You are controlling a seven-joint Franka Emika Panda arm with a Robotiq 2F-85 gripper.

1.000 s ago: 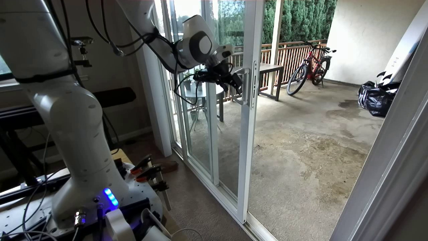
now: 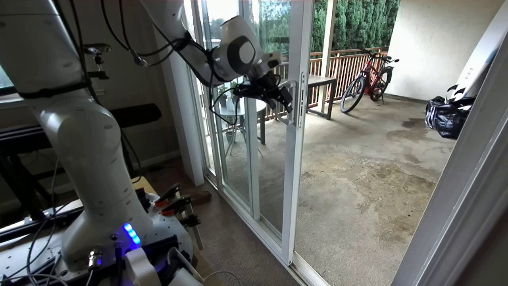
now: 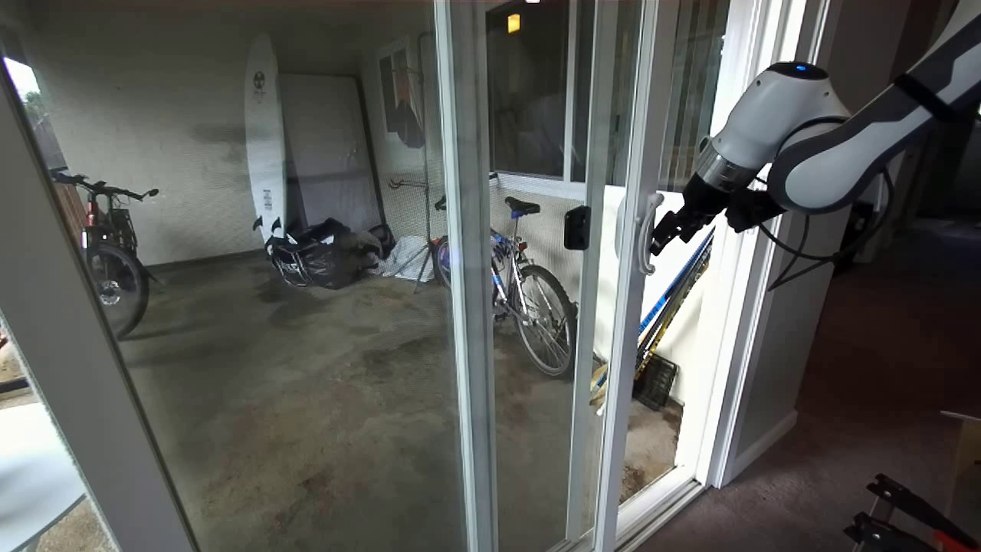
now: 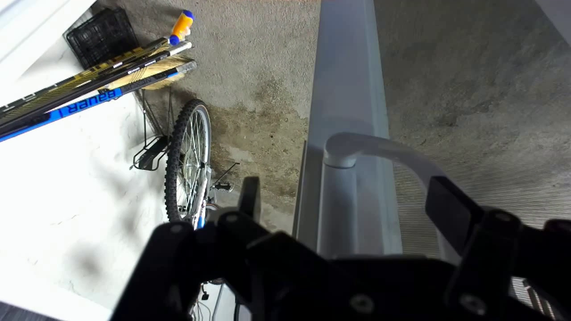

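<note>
A sliding glass door with a white frame (image 2: 291, 190) stands partly open onto a patio. On its edge is a curved pale handle (image 4: 407, 152), also visible in exterior view 2 (image 3: 646, 241). My gripper is open at the handle, its two dark fingers wide apart in the wrist view. The right finger (image 4: 452, 214) overlaps the handle's curved bar, hiding part of it; the left finger (image 4: 250, 198) is on the far side of the door frame's edge. Whether either finger touches the handle cannot be told.
Outside, a red bicycle (image 2: 369, 81) stands by the railing and a black bag (image 2: 447, 116) lies near a surfboard. Another bicycle (image 3: 542, 308) and hockey sticks (image 3: 676, 294) are beyond the glass near the handle. The doorway's concrete floor is clear.
My gripper has shifted slightly right and down in exterior view 1, closer against the handle. The door appears in the same place.
</note>
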